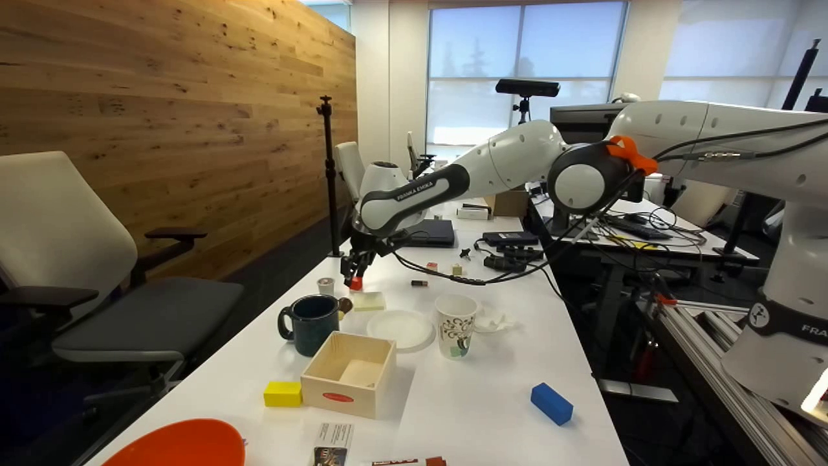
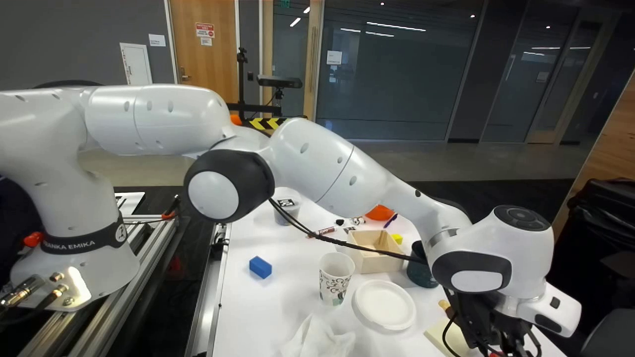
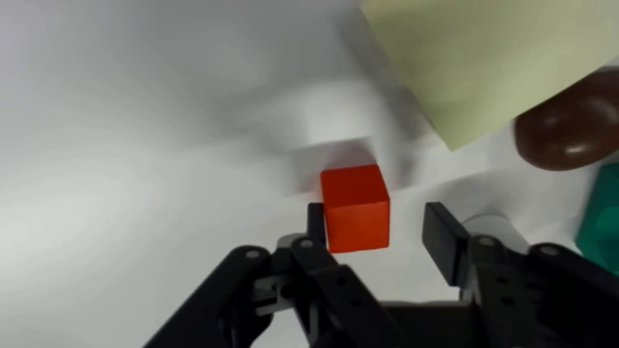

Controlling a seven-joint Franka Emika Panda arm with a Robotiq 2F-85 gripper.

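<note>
A small red cube (image 3: 355, 210) sits on the white table, between the two fingers of my gripper in the wrist view. The left finger (image 3: 316, 220) is right beside the cube and appears to touch it. A clear gap separates the cube from the right finger (image 3: 442, 240), so the fingers stand part open. In exterior view 1 the gripper (image 1: 354, 281) is low at the far left part of the table, with the red cube (image 1: 356, 284) at its fingertips. Exterior view 2 shows the hand only partly, cut off by the bottom edge.
Close to the cube lie a pale yellow pad (image 3: 493, 58), a brown rounded object (image 3: 571, 122) and a small white cup (image 1: 326, 286). A dark mug (image 1: 312, 322), wooden box (image 1: 349, 373), white plate (image 1: 400, 329) and paper cup (image 1: 455, 326) stand nearer that camera. Bare table surrounds the blue block (image 1: 552, 404).
</note>
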